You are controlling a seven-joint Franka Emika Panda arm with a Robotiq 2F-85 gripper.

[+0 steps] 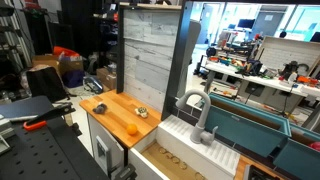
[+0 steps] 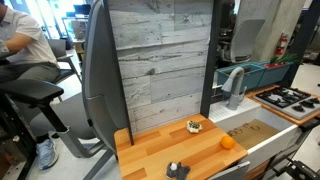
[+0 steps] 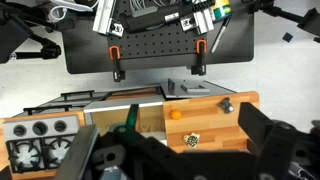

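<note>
In the wrist view, the dark fingers (image 3: 108, 150) of my gripper stand wide apart at the lower edge, and nothing shows between them. Seen past them is a wooden counter (image 2: 150, 157) with an orange ball (image 3: 176, 114), a small pale patterned item (image 3: 192, 138) and a dark metal item (image 3: 227, 105). An open drawer (image 1: 170, 160) with a light wooden bottom is beside the counter. Its inside looks empty where it shows. Exterior view 1 does not show the gripper clearly.
A grey faucet (image 1: 200, 115) rises behind the drawer. A stove (image 2: 285, 100) with burners stands beyond it. White plank panels (image 2: 165, 70) and a dark upright wall back the counter. A black table (image 3: 160, 55) with clamps, cables and tools lies across from the drawer.
</note>
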